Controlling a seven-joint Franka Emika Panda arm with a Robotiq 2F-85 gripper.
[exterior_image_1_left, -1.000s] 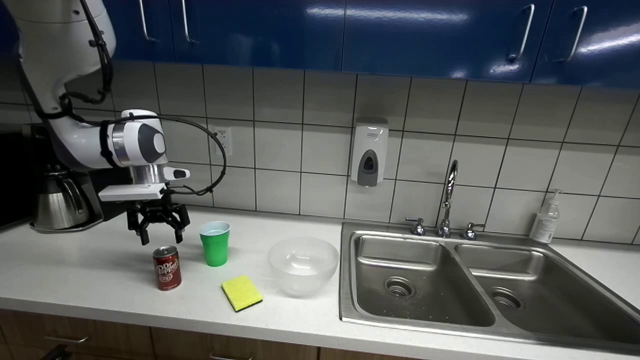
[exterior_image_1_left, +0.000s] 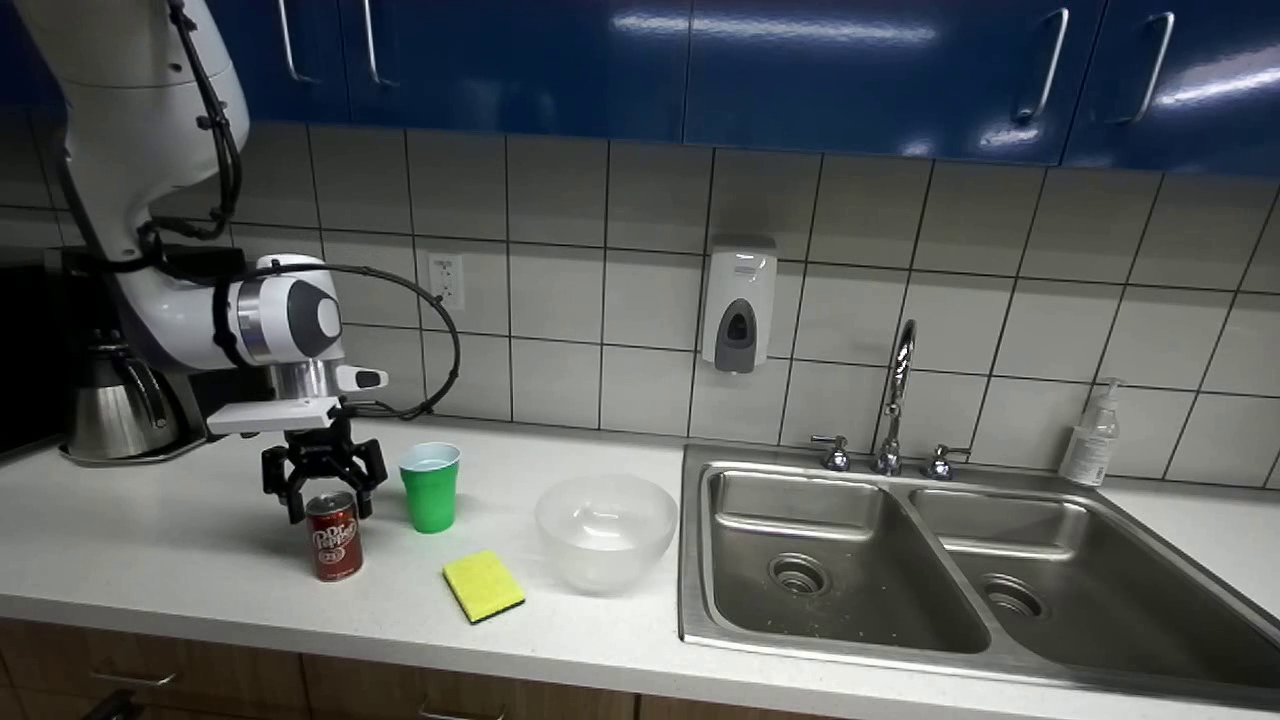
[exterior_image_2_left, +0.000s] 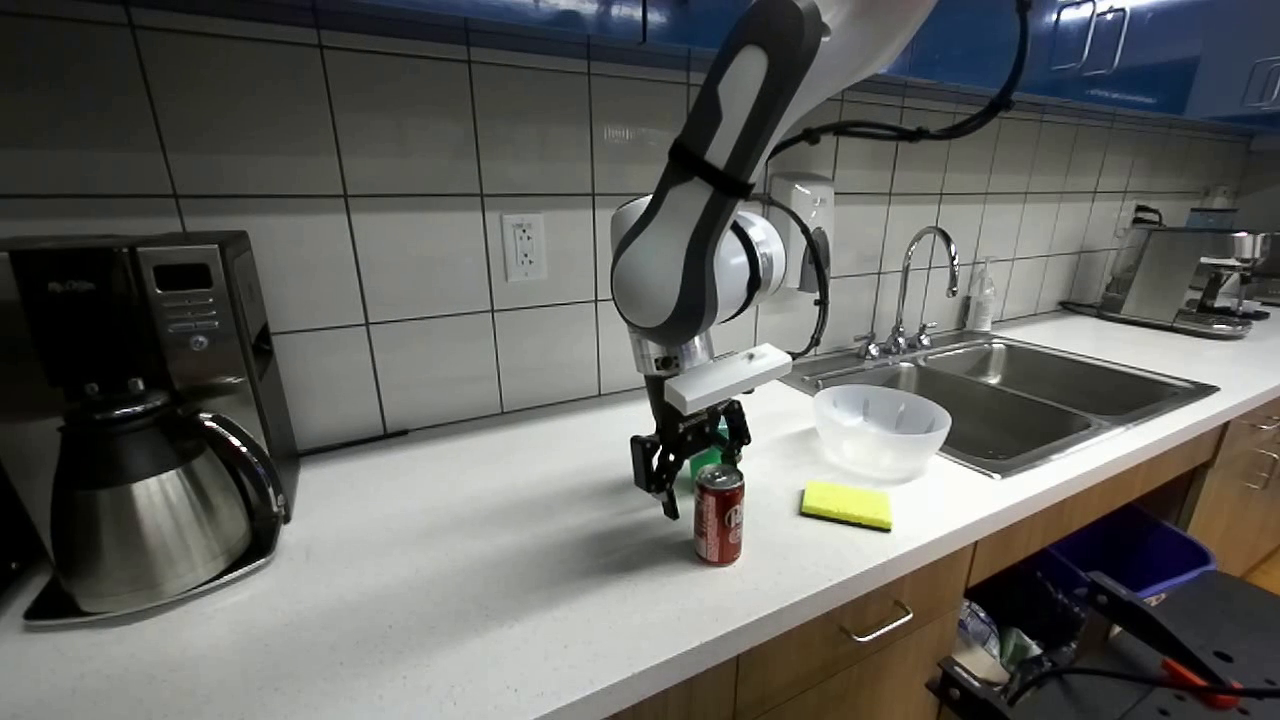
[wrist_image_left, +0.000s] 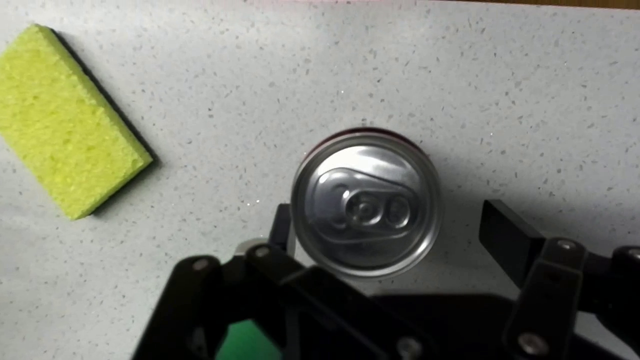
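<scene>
A red Dr Pepper can (exterior_image_1_left: 335, 542) stands upright on the counter. My gripper (exterior_image_1_left: 330, 506) is open and low behind the can's top in exterior view 1. Looking down in the wrist view, the can's silver lid (wrist_image_left: 367, 204) lies between the two spread fingers, close to the left finger (wrist_image_left: 280, 228) and with a clear gap to the right finger (wrist_image_left: 510, 240). Whether the left finger touches the can, I cannot tell. Nothing is gripped.
Beside the can are a green cup (exterior_image_1_left: 431, 490), a yellow sponge (exterior_image_1_left: 483, 586) and a translucent bowl (exterior_image_1_left: 606, 540). The steel sink (exterior_image_1_left: 696, 564) is further right, a coffee maker (exterior_image_2_left: 216, 360) at the left. Bare counter (exterior_image_2_left: 456, 540) lies left of the can.
The gripper has come down toward the can and shifted slightly right in exterior view 1. Its fingertips now reach below the can's top. The can, cup, sponge and bowl are unmoved.
</scene>
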